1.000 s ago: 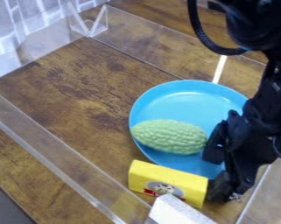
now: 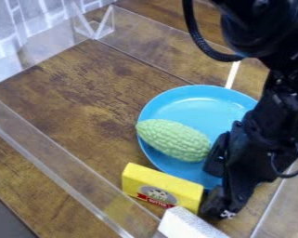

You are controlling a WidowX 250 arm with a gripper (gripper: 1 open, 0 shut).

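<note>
A blue plate (image 2: 207,103) sits on the wooden table, with a green bumpy vegetable (image 2: 173,138) lying on its left part. Just below the plate is a yellow box (image 2: 161,186) with a picture on its face. My black gripper (image 2: 219,200) is low at the right, over the plate's right side and beside the yellow box's right end. Its fingertips are dark and partly hidden, and whatever is between them is hard to make out.
A white object (image 2: 191,225) lies below the yellow box at the bottom edge. Clear plastic walls border the wooden table (image 2: 64,102). The table's left and middle are clear.
The yellow box has shifted a little left and up and turned slightly. The gripper has moved slightly down and left, and the vegetable's angle has changed slightly.
</note>
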